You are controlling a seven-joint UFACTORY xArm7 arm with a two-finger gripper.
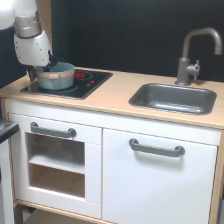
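Note:
A blue-grey pot (60,81) with a brownish band near its rim sits on the black stovetop (95,80) at the left of the counter. My gripper (40,71) comes down from the upper left, its fingers close to the pot's left side. The pot's rim partly hides the fingertips, so whether they touch the pot or hold its rim or handle is unclear.
To the right, a metal sink (172,97) with a grey faucet (190,55) is set into the wooden counter (115,97). Below are white cabinet doors with grey handles (157,147). Bare counter lies between stove and sink.

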